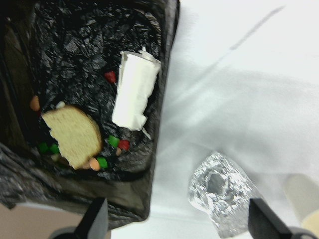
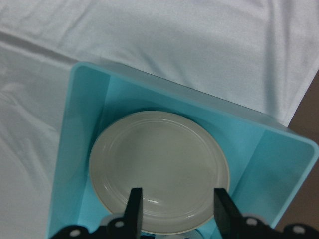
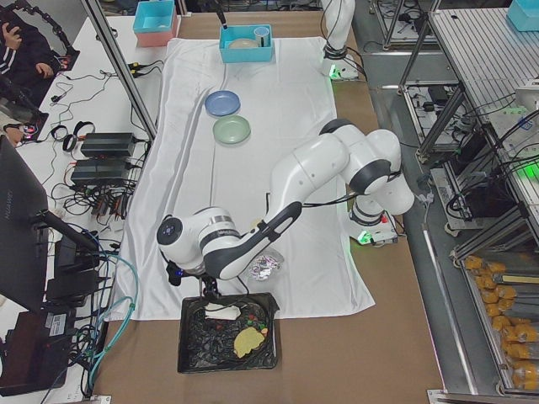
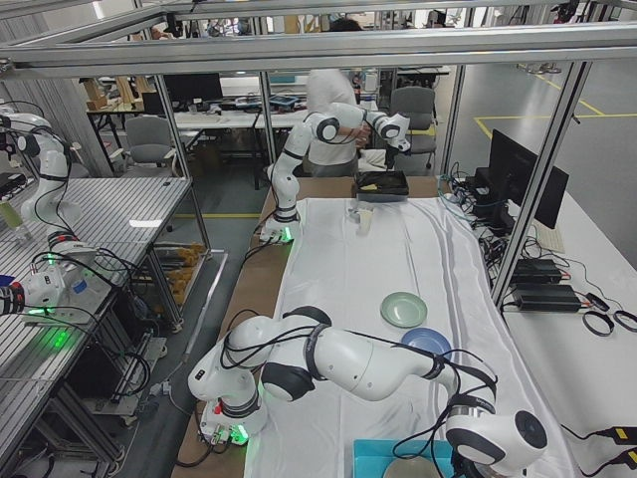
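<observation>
A black-lined bin (image 3: 190,345) holds a white paper piece (image 1: 133,92), a bread slice (image 1: 74,137) and small coloured bits. My left gripper hangs over the bin's edge and the cloth, fingers apart with nothing between. Beside the bin lie crumpled foil (image 1: 224,194) and a pale cup (image 1: 304,196). My right gripper is open above a light blue bin (image 2: 259,169) holding a cream plate (image 2: 159,159) and, partly hidden, a round item below it.
A blue plate (image 3: 222,102) and a green plate (image 3: 232,129) lie on the white cloth (image 3: 295,252). Most of the cloth's middle is clear. A monitor and cabled electronics stand along the side table.
</observation>
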